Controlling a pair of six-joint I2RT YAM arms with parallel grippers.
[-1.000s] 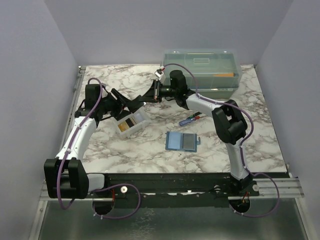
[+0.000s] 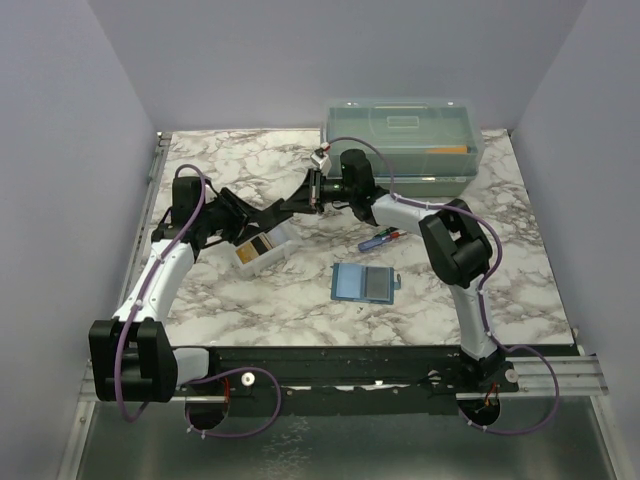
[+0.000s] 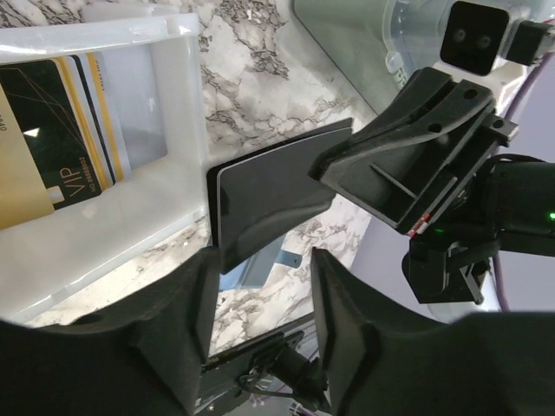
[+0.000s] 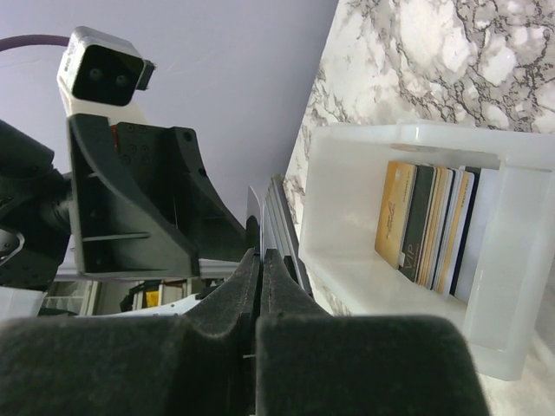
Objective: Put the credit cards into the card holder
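My right gripper (image 2: pixel 306 197) is shut on two black cards, one against the other, which stick out toward my left gripper (image 2: pixel 242 225) above the white box's right side. In the left wrist view that gripper's two fingers stand apart below the cards, with nothing clearly between them. The white box (image 4: pixel 342 217) holds a row of gold, black and white cards (image 4: pixel 434 217). The blue card holder (image 2: pixel 349 282) lies open on the table to the right of the box.
A large clear lidded bin (image 2: pixel 400 130) stands at the back right. Small coloured items (image 2: pixel 378 240) lie in front of it. The front middle and right of the table are mostly clear.
My left gripper has shifted slightly down and right from a second ago. My right gripper has moved very slightly toward the front, still with the cards.
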